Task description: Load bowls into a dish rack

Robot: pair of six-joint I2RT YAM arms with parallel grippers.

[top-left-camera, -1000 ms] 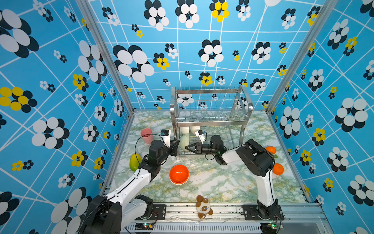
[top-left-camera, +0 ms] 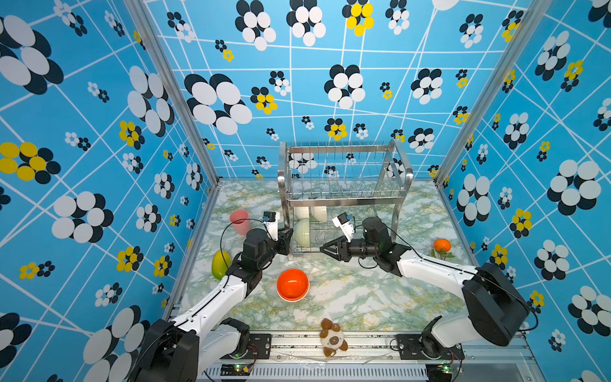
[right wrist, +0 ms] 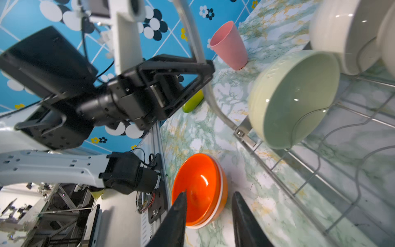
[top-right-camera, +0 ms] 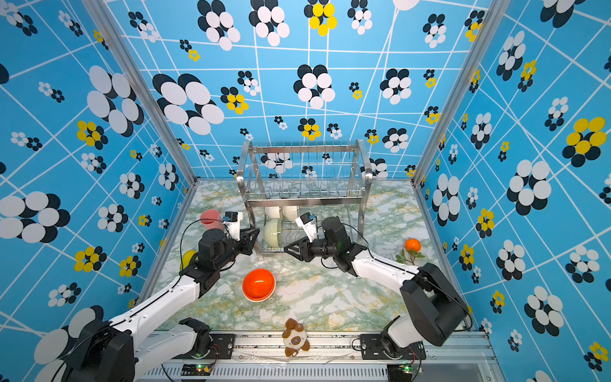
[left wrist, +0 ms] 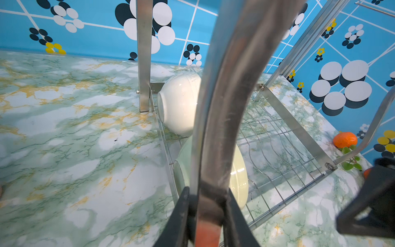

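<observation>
The metal dish rack (top-left-camera: 343, 202) stands at the back. My left gripper is shut on its front left leg (left wrist: 216, 144). On the lower shelf, a pale green bowl (right wrist: 306, 98) stands tilted on its side at the front left, with a white bowl (right wrist: 349, 33) behind it and more white ware at the view's right edge. My right gripper is open and empty, to the right of the green bowl near the rack's front edge. An orange bowl (top-left-camera: 293, 284) with a white lower edge sits on the counter before the rack.
A pink cup (top-left-camera: 240, 221) and a green-yellow fruit (top-left-camera: 221, 264) lie left of the rack. An orange fruit (top-left-camera: 441, 244) is at the right. A small plush toy (top-left-camera: 332, 337) rests on the front rail. The lower shelf's right side is free.
My right arm has swung outward to the right and its gripper has shifted slightly right and nearer the front, away from the green bowl. The left arm and the orange bowl have not moved.
</observation>
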